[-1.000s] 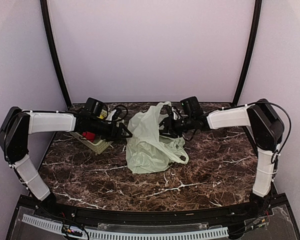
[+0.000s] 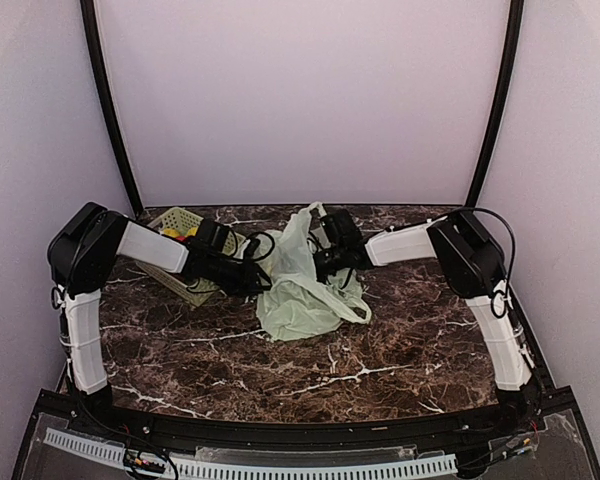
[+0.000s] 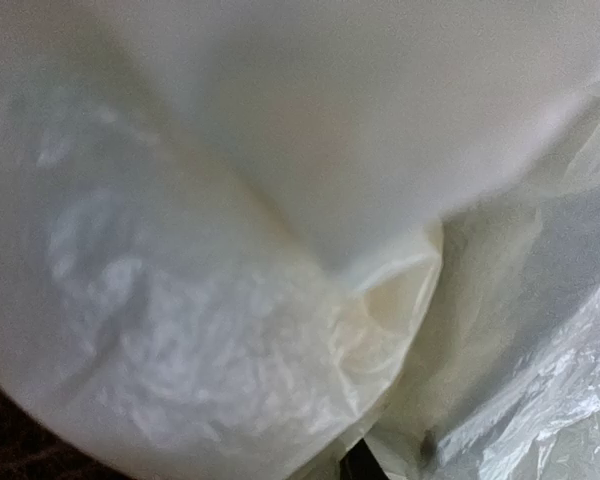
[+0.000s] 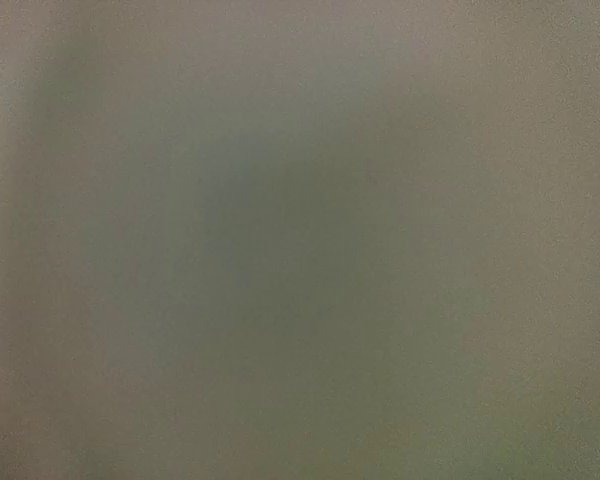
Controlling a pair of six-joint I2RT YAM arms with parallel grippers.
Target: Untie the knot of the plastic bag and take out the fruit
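A pale green-white plastic bag (image 2: 300,310) lies crumpled in the middle of the table, its handles loose, one raised toward the back. My left gripper (image 2: 255,277) is at the bag's left side; in the left wrist view film fills the picture, with only a dark tip at the bottom. My right gripper (image 2: 322,258) is pushed into the bag's upper right part, partly hidden; the right wrist view shows only blurred grey-green. How either gripper's fingers stand is hidden. No fruit shows in the bag.
A perforated basket (image 2: 170,219) with red and yellow items stands at the back left, partly under my left arm. The marble table (image 2: 430,350) is clear at the front and right.
Both grippers have moved inward, the right one deeper into the bag and the left one against its side. The bag is bunched narrower, its top shifted slightly.
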